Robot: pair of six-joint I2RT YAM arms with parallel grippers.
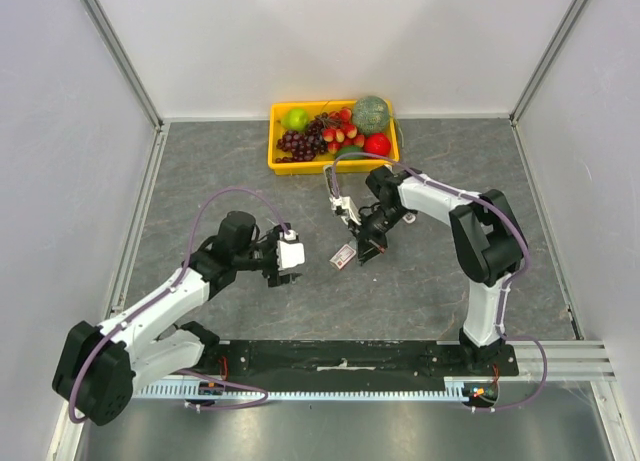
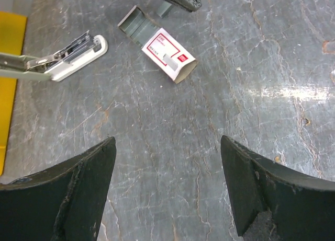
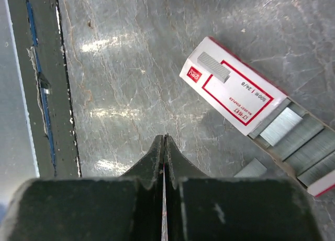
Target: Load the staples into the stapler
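A white and red staple box point(image 3: 235, 89) lies on the table with its tray point(image 3: 301, 139) slid out, showing rows of staples. A loose grey staple strip point(image 3: 252, 169) lies on the table beside the tray, behind my right gripper's fingertips. That gripper is shut, its fingertips together with nothing between them. One small strip point(image 3: 213, 66) rests on top of the box. The stapler point(image 2: 73, 55) lies opened at the upper left of the left wrist view. Over bare table, my left gripper stands open and empty.
A yellow basket of fruit point(image 1: 272, 161) stands at the back, close behind the stapler's far end. Bare table point(image 1: 330, 316) stretches in front of the box. The dark table edge point(image 3: 49, 94) runs along the left of the right wrist view.
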